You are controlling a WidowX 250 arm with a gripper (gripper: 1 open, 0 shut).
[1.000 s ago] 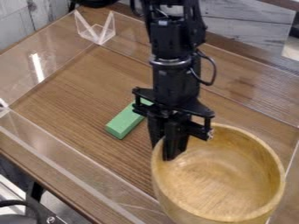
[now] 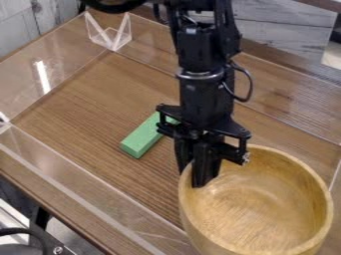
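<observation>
My black gripper (image 2: 200, 164) points down at the centre, shut on the far-left rim of a large light-coloured wooden bowl (image 2: 264, 214), which fills the lower right of the view. The fingertips are partly hidden at the rim. A green rectangular block (image 2: 140, 140) lies on the wooden table to the left of the gripper, partly behind it.
The wooden table (image 2: 80, 110) is mostly clear on the left. A clear plastic piece (image 2: 110, 28) stands at the back left. Black cables and a dark gap show beyond the near-left table edge.
The gripper and the wooden bowl have shifted slightly to the right together. The green block has stayed in place.
</observation>
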